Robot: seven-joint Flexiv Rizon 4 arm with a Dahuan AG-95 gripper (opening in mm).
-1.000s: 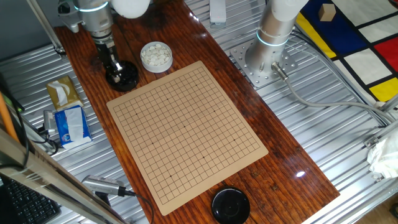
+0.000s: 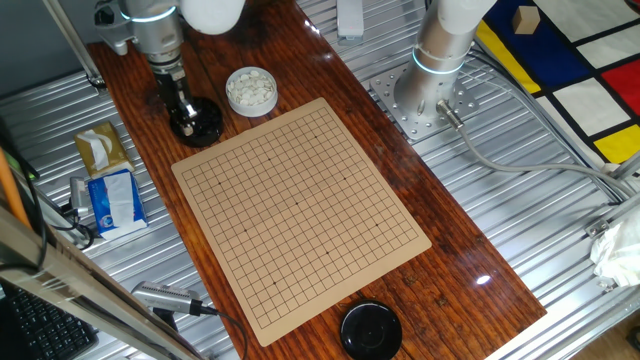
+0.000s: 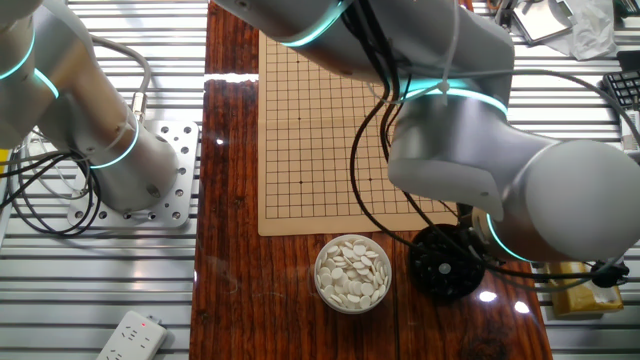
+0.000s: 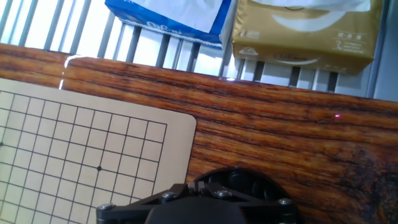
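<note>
My gripper [image 2: 188, 112] points down into the black bowl [image 2: 207, 130] at the board's far left corner. In the wrist view its fingertips [image 4: 192, 185] stand close together over the bowl's dark stones [image 4: 239, 180], and the fingers look shut. Whether a stone sits between them is hidden by the dark-on-dark view. The tan grid board [image 2: 298, 205] lies flat with no stones on it. Beside the black bowl stands a white bowl [image 3: 327, 292] filled with white stones [image 3: 352, 272].
An empty-looking black dish [image 2: 370, 331] sits off the board's near edge. Tissue packs, one gold [image 4: 305, 31] and one blue [image 4: 177, 18], lie beyond the wooden table [image 2: 460, 270]. The arm's base [image 2: 425, 98] is mounted at the table's right side.
The arm's pale link at the top has shifted slightly to the right. The gripper stays at the black bowl, and the board and bowls have not moved.
</note>
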